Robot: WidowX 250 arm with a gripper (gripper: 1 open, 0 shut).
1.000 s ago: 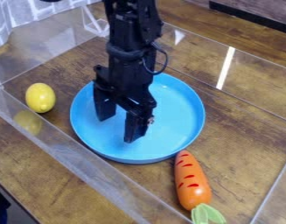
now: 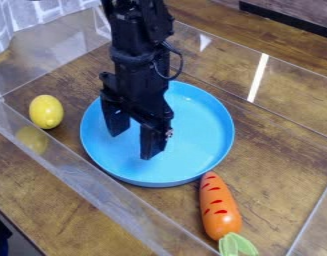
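Note:
A black robot arm reaches down from the top of the view, its gripper (image 2: pixel 134 128) low over a blue plate (image 2: pixel 195 155), open, with nothing visible between its fingers. A yellow egg-shaped object (image 2: pixel 46 111) lies left of the plate. An orange carrot (image 2: pixel 218 208) with a pale green top lies at the lower right, outside the plate.
Clear panel edges cross the lower left and the right side of the wooden table (image 2: pixel 279 130). The table is clear to the right of the plate.
The arm and gripper have shifted slightly upward. The plate, carrot and yellow object have not moved.

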